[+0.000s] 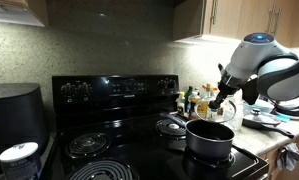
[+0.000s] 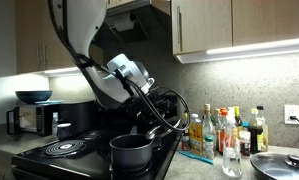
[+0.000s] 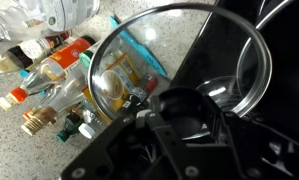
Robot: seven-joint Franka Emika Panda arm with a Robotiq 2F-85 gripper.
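Note:
A clear glass lid (image 3: 111, 82) with a metal rim fills much of the wrist view. My gripper is shut on its black knob. In exterior view 2 the lid's rim (image 2: 187, 112) is steeply tilted, held in the air beside the arm. A black pot (image 1: 209, 142) stands uncovered on the stove's right front area, its handle pointing back and left. In exterior view 1 the gripper (image 1: 220, 99) is above the pot's back right side, with the lid apart from the pot.
Several bottles (image 2: 211, 130) stand on the counter right of the stove. A lidded black pan (image 2: 281, 163) lies farther right. The left burners (image 1: 89, 144) are bare. A white can (image 1: 20, 160) and a black appliance (image 1: 16, 118) stand left of the stove.

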